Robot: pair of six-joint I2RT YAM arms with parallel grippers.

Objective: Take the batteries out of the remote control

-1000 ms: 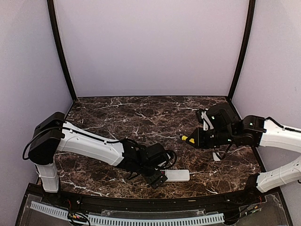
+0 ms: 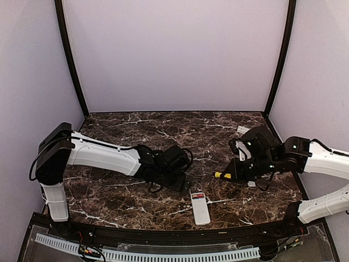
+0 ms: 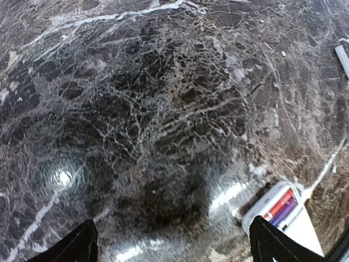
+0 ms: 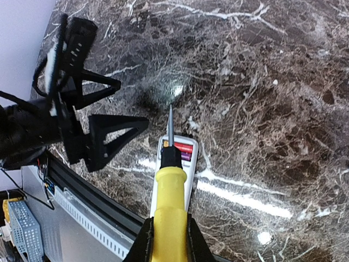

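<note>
The white remote control (image 2: 200,212) lies on the dark marbled table with its battery compartment uncovered at the far end. Two batteries (image 4: 185,151), one red and one purple, sit side by side inside it. My right gripper is shut on a yellow-handled screwdriver (image 4: 170,202), whose thin tip points toward the table and overlaps the compartment in the right wrist view; contact cannot be told. Just left of the remote's battery end, my left gripper (image 2: 186,187) stands open, its fingers (image 3: 73,243) clear of the remote in the left wrist view.
A small white piece (image 2: 251,184) lies below the right gripper, partly hidden. Another white object (image 2: 244,130) rests at the back right. The back and middle of the table are otherwise free. A slotted rail (image 2: 180,255) runs along the front edge.
The remote has turned from lying sideways to pointing away lengthwise. My left gripper has moved slightly back and left, off the remote. The right gripper with the screwdriver has come nearer the front.
</note>
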